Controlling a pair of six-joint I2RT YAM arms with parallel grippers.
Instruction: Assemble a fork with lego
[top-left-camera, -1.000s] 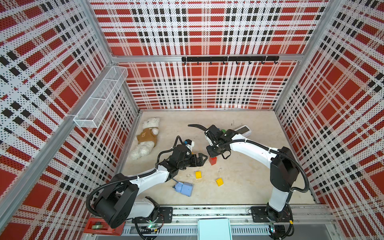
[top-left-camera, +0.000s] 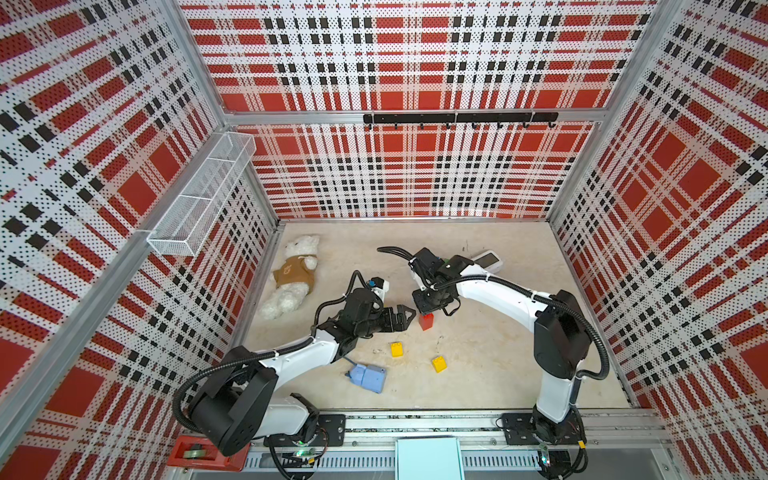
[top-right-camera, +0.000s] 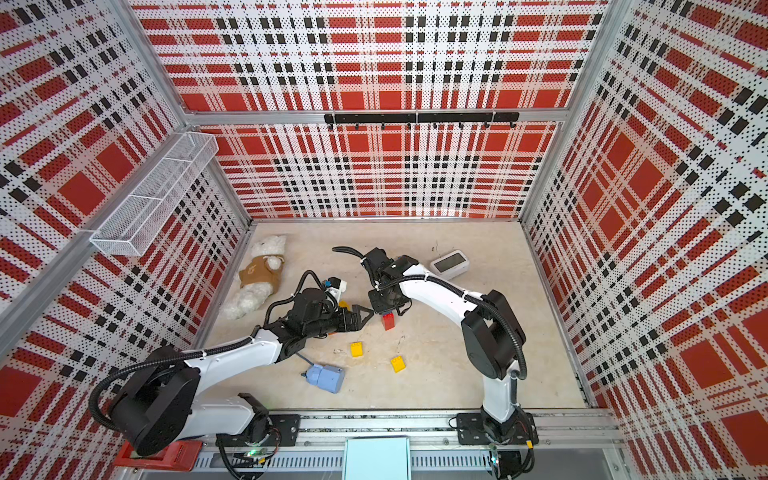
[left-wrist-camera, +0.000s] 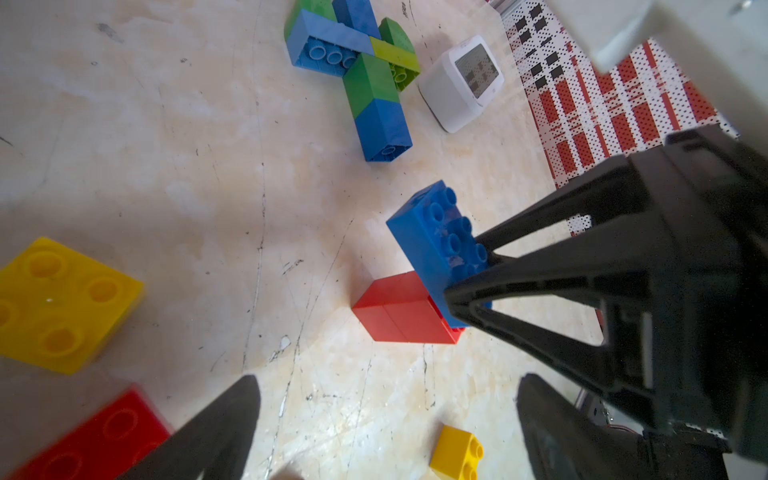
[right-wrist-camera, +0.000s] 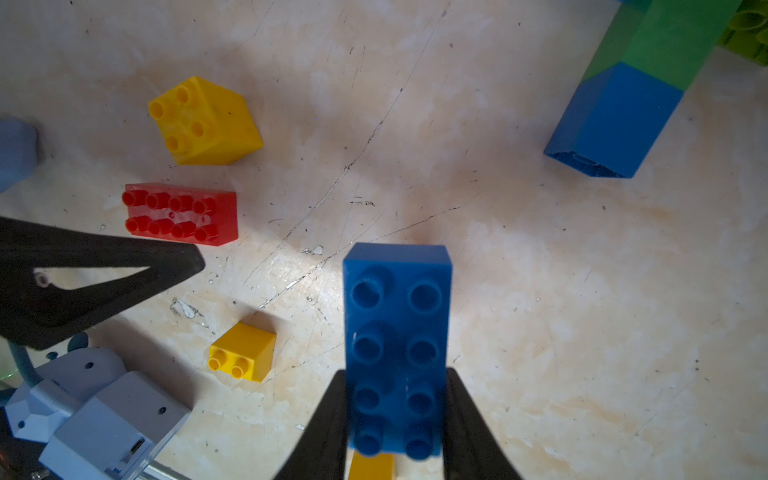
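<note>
My right gripper is shut on a long blue brick (right-wrist-camera: 396, 336), studs toward the wrist camera. In the left wrist view, red brick pieces (left-wrist-camera: 404, 310) sit against the back of this blue brick, above the table. My left gripper stands open with nothing between its fingers, to the left of the held bricks. A joined piece of blue, green and lime bricks (left-wrist-camera: 373, 88) lies farther back on the table. Loose on the table are a square yellow brick (right-wrist-camera: 206, 120), a red brick (right-wrist-camera: 182, 214) and a small yellow brick (right-wrist-camera: 242, 352).
A white device with a screen (top-right-camera: 449, 264) stands at the back right, close to the joined piece. A blue-grey toy (top-left-camera: 367, 377) lies near the front edge, and a plush bear (top-left-camera: 294, 276) at the left. The table's right side is otherwise clear.
The right arm's elbow has shifted slightly left, while its gripper and the red pieces have barely moved. My left arm looks still.
</note>
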